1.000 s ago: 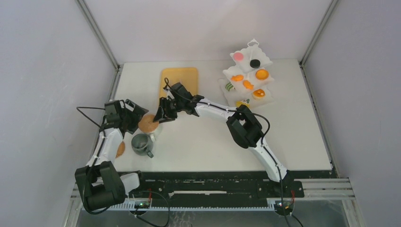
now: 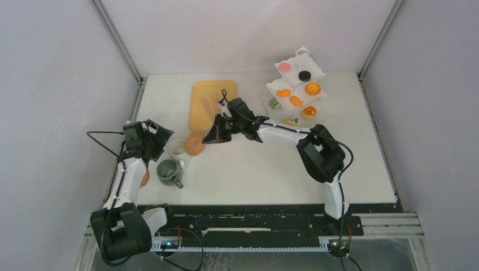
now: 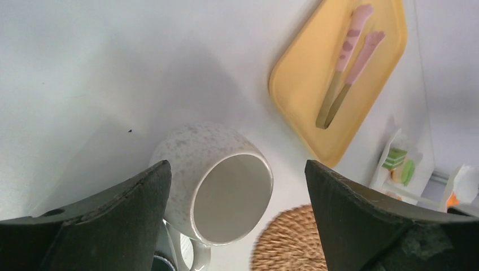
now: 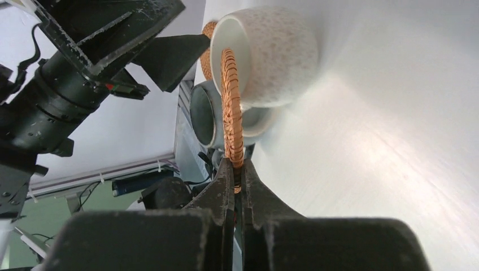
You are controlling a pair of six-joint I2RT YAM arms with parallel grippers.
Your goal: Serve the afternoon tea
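Observation:
A round woven coaster [image 2: 195, 144] is pinched at its edge by my right gripper, which holds it just right of the white speckled cup [image 2: 177, 148]. A grey-green mug [image 2: 168, 173] stands in front of that cup. My left gripper is open just left of the white cup, with nothing between its fingers. Another coaster [image 2: 145, 178] lies partly under the left arm. A yellow tray [image 2: 201, 90] at the back holds two pink-handled utensils [image 3: 355, 35].
A white tiered stand [image 2: 271, 84] with toy treats occupies the back right. The front middle and right of the white table are clear. The side walls bound the work area.
My right gripper has shut on the coaster's edge and carried it to the right, uncovering the white cup. The left arm has barely moved.

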